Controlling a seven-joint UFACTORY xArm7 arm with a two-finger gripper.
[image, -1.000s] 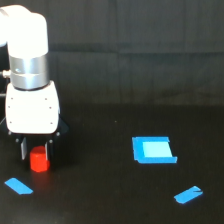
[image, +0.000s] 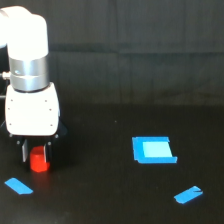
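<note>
A small red object (image: 39, 159) is at the lower left of the camera view, low against the dark table. My gripper (image: 36, 153) points straight down over it, with its dark fingers close to the object's sides. The upper part of the red object is hidden by the gripper. Whether the fingers press on it or only stand around it cannot be told.
Blue tape frames a pale square (image: 156, 149) on the table right of centre. Single blue tape strips lie at the front left (image: 18, 186) and front right (image: 188, 195). Bare dark table stretches between the gripper and the square.
My gripper sits very slightly lower around the red object, and less of the object shows. The tape marks are unchanged.
</note>
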